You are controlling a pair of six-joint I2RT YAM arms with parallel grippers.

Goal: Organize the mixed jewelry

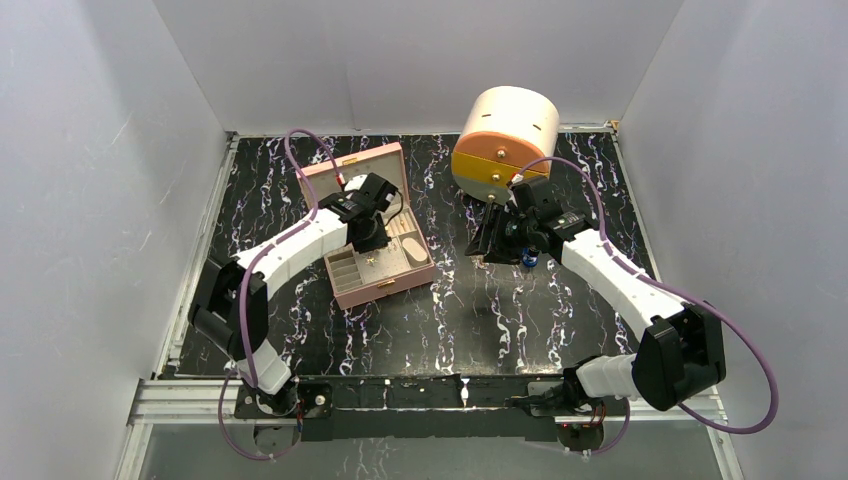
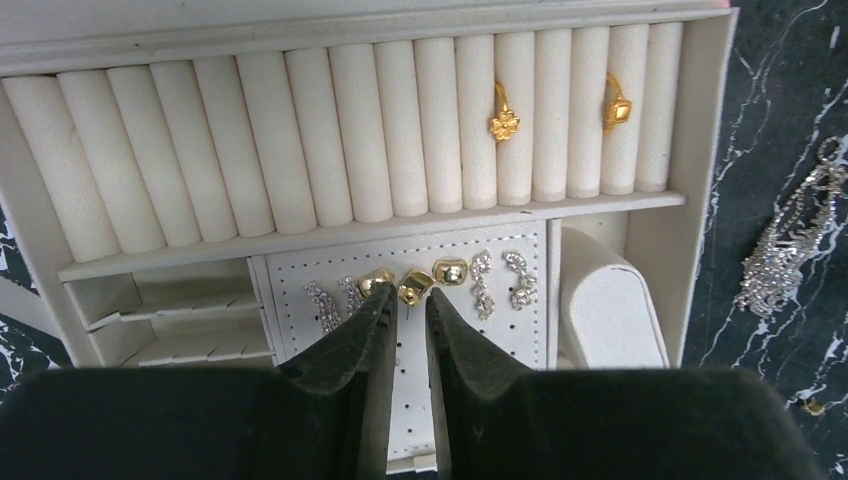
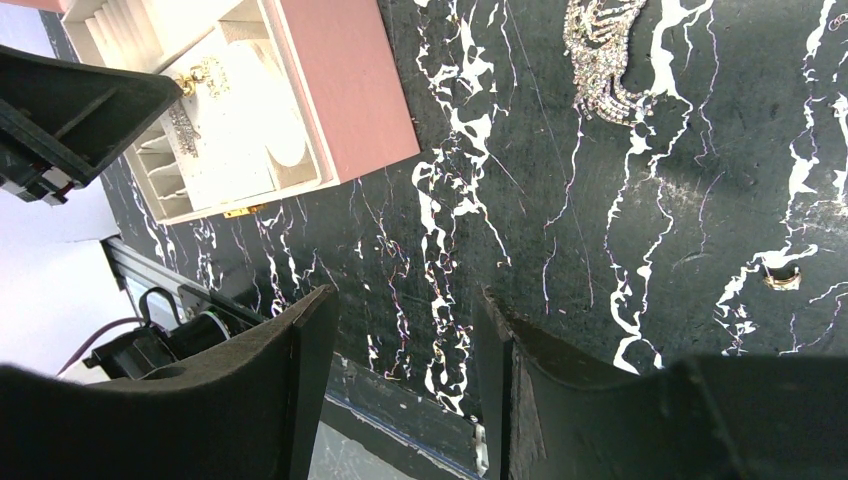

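Observation:
The pink jewelry box (image 1: 355, 294) is open. In the left wrist view gold rings (image 2: 505, 125) sit in the slots, and gold and silver earrings (image 2: 482, 285) lie on the pinboard (image 2: 410, 400). My left gripper is over the pinboard, its fingers slightly apart, with a gold earring visible at or beyond the tips; whether they touch it I cannot tell. My right gripper stands open over bare marble, right of the box, with nothing between its fingers. A silver chain necklace (image 3: 605, 70) lies on the marble beside the box.
A drum-shaped cabinet (image 1: 505, 115) with coloured drawers stands at the back right. A small gold piece (image 3: 783, 282) lies on the marble. A blue object (image 1: 530, 258) is partly hidden by the right arm. The front middle of the table is clear.

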